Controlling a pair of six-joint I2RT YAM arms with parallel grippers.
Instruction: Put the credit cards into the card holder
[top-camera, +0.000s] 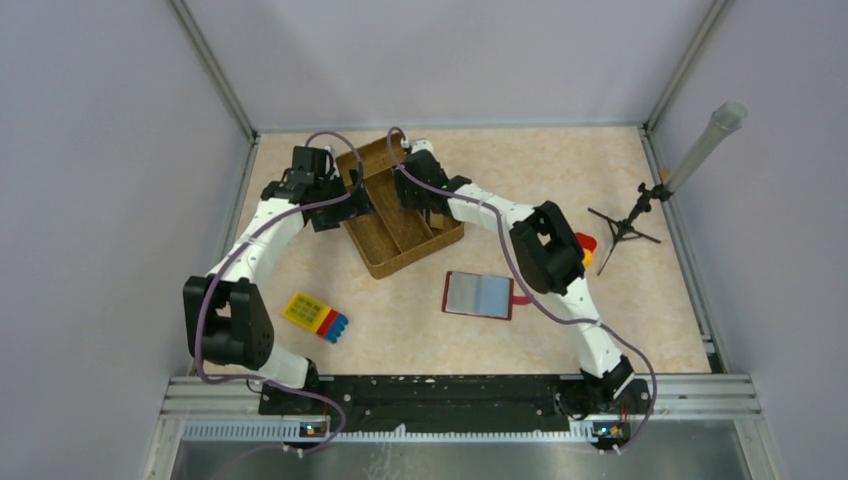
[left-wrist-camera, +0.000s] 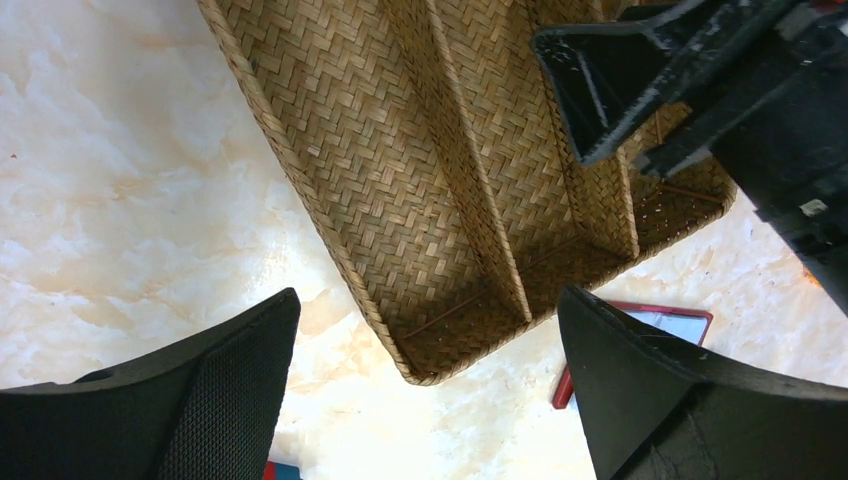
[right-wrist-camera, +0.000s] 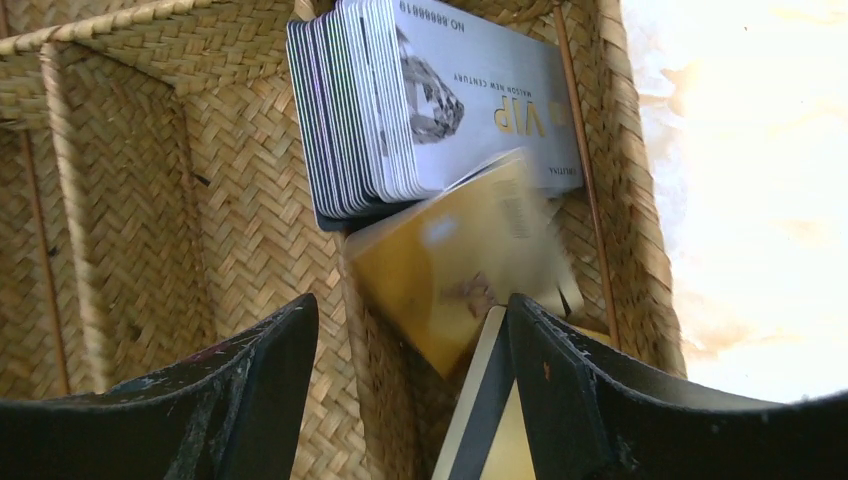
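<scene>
In the right wrist view, a stack of silver VIP cards (right-wrist-camera: 480, 90) lies in the right compartment of the woven basket (right-wrist-camera: 640, 220). Beside it are blurred gold cards (right-wrist-camera: 450, 250) and a black-striped card (right-wrist-camera: 483, 400), partly covered by a finger of my right gripper. That gripper is open over this compartment, with nothing held between its fingers. My left gripper hangs open and empty above the basket's left side. The card holder (top-camera: 478, 296), red-edged with clear panels, lies open on the table in front of the basket.
A yellow, red and blue toy-like object (top-camera: 314, 316) lies at the front left. At the right stands a black tripod (top-camera: 628, 228). My two grippers hover close together over the basket. Table around the holder is mostly clear.
</scene>
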